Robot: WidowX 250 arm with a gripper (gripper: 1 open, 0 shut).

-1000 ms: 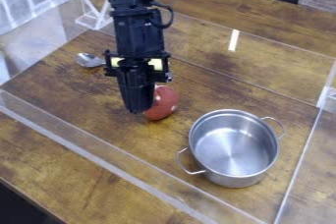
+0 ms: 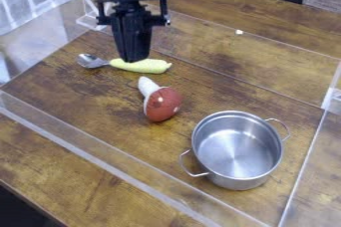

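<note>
My black gripper (image 2: 132, 52) is at the upper middle, shut with nothing seen between its fingers, over a pale yellow-green corn-like object (image 2: 144, 67). A metal utensil (image 2: 91, 61) lies just left of that object. In the middle of the wooden surface a red round object (image 2: 163, 107) sits with a white elongated piece (image 2: 150, 88) at its upper left. A steel pot (image 2: 237, 153) with two handles stands at the lower right.
Clear low walls (image 2: 54, 112) border the work area. The wooden surface at left and upper right is mostly bare. A white lattice structure stands at the top left.
The gripper has moved up and back, away from the middle of the surface, uncovering the red object and the white piece.
</note>
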